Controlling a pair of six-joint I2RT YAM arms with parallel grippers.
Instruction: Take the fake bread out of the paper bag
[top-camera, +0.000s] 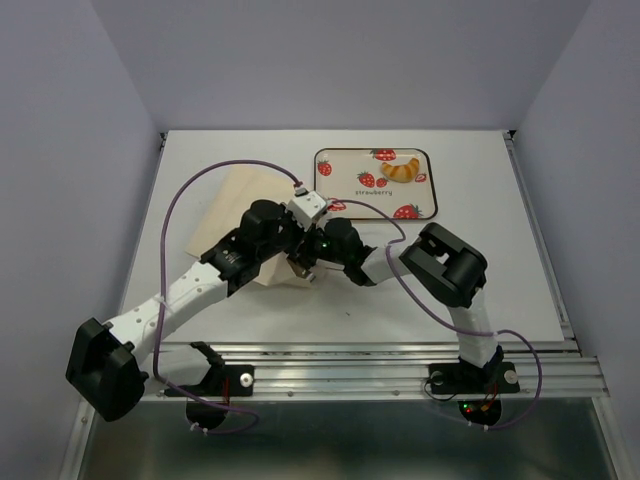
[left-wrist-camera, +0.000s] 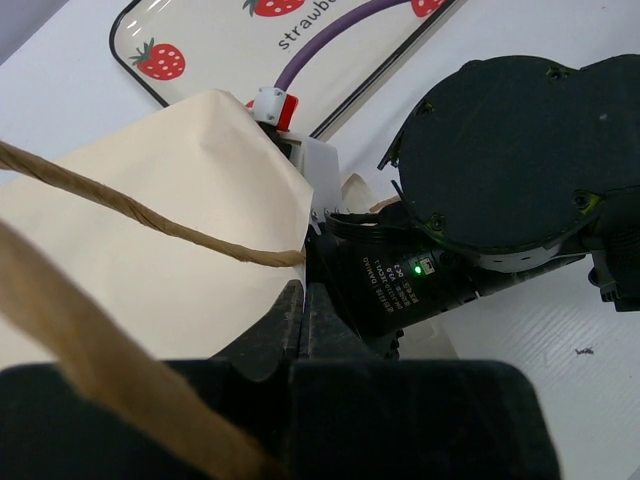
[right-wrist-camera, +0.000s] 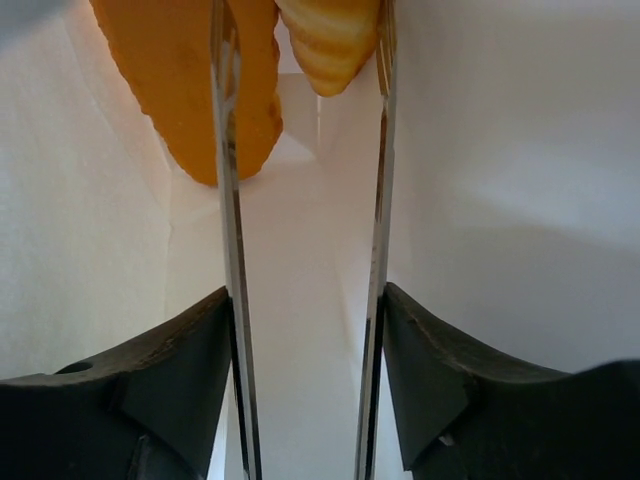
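The cream paper bag (top-camera: 225, 205) lies on its side, held by its edge at my left gripper, which is shut with the paper edge at its tips beside a twisted handle. My right gripper is inside the bag, its fingers either side of a croissant-like fake bread (right-wrist-camera: 330, 40); whether it grips it I cannot tell. An orange bread piece (right-wrist-camera: 170, 70) lies to the left of that. In the top view both grippers are close together at the bag.
A strawberry tray (top-camera: 350, 178) with a croissant (top-camera: 400, 171) on it stands behind, to the right. The white table is clear at the right.
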